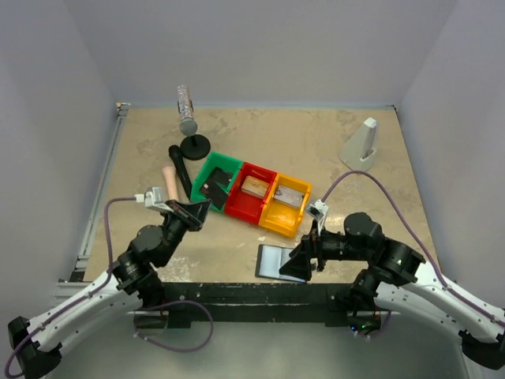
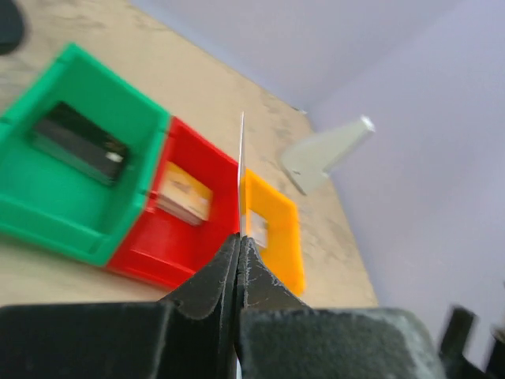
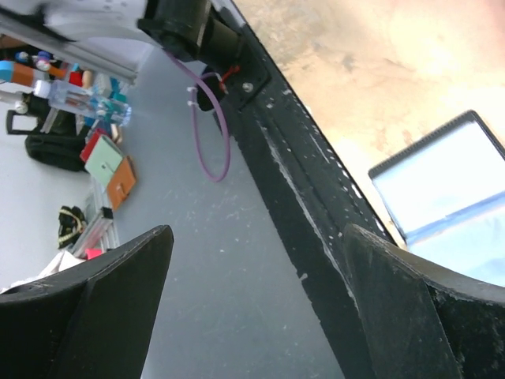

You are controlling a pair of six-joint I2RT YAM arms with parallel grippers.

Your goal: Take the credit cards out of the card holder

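Observation:
My left gripper (image 1: 207, 204) is shut on the end of a thin dark card (image 1: 215, 193), which reaches over the front of the green bin. In the left wrist view that card (image 2: 242, 178) stands edge-on, a narrow strip rising from the fingertips. At the front of the table lies a flat black-edged piece with pale panels, apparently the card holder (image 1: 272, 259). Over its right part hovers my right gripper (image 1: 300, 267), open with nothing between its fingers. The right wrist view shows the card holder (image 3: 442, 178) beyond the right-hand finger, partly hidden by it.
The green bin (image 1: 197, 192) holds a dark item (image 2: 79, 142); the red bin (image 1: 238, 207) and yellow bin (image 1: 278, 223) hold stacked cards. A black microphone-like bar (image 1: 179, 167), a beige stick (image 1: 170, 181) and a white stand (image 1: 360, 148) lie around. The back is clear only in the middle.

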